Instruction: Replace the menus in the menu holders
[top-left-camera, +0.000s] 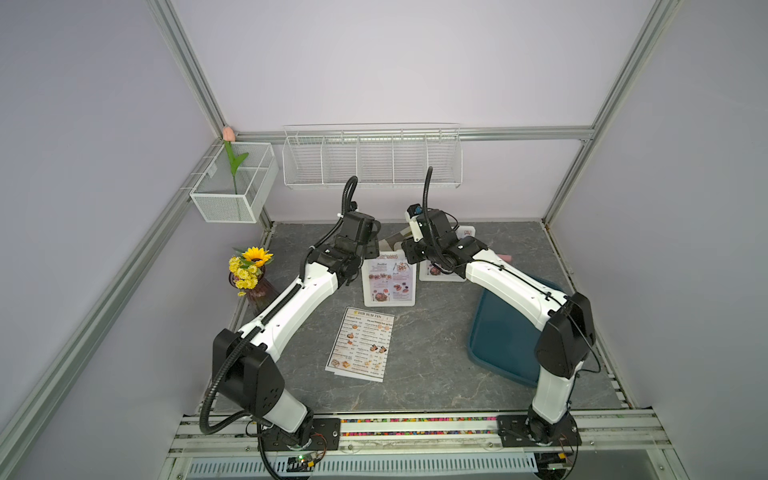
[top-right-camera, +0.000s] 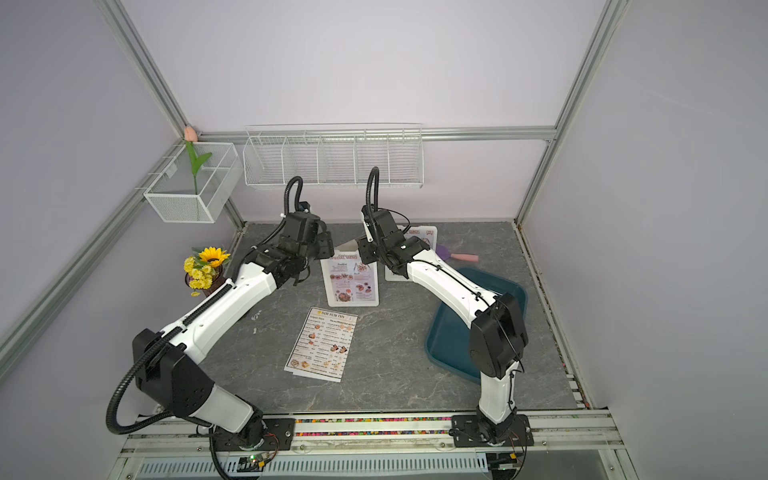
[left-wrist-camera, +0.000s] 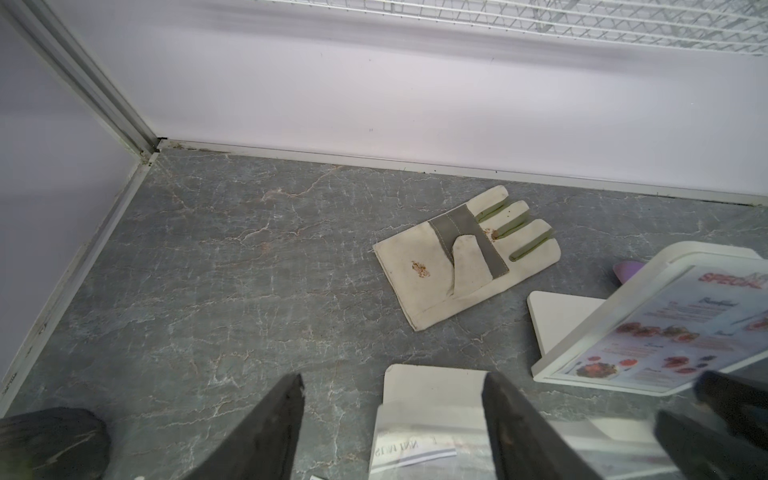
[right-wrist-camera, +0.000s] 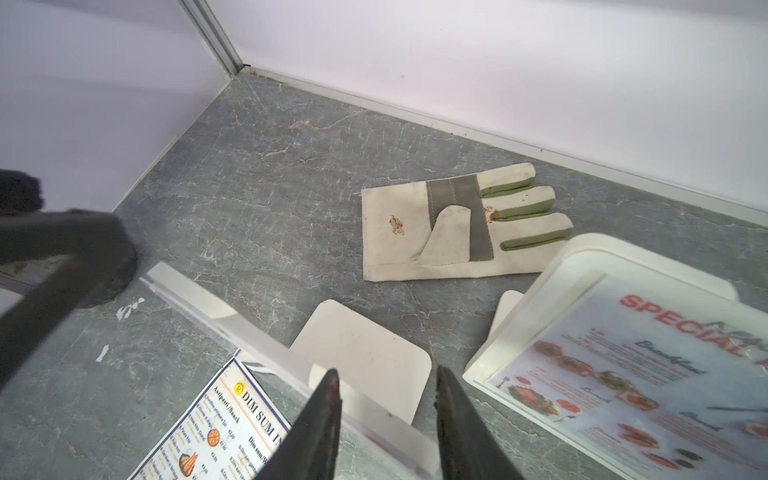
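The near white menu holder (top-left-camera: 389, 302) stands mid-table with a printed menu facing front. A second holder (right-wrist-camera: 512, 384) with a "SPECIAL" menu stands behind it to the right. My left gripper is open, its fingers apart near the near holder's top left. My right gripper is open more narrowly at the top right corner; the holder's top edge runs across below its fingertips. Whether either gripper touches the holder I cannot tell. Two overlapping dim sum menu sheets (top-left-camera: 360, 344) lie flat on the table in front of it.
A work glove (right-wrist-camera: 464, 220) lies behind the holders. At the right is an empty blue tray (top-left-camera: 508, 344), with a pink-handled tool (top-right-camera: 464, 257) behind it. A flower vase (top-left-camera: 260, 296) stands left. Wire baskets (top-left-camera: 372, 160) hang above. The front middle is otherwise clear.
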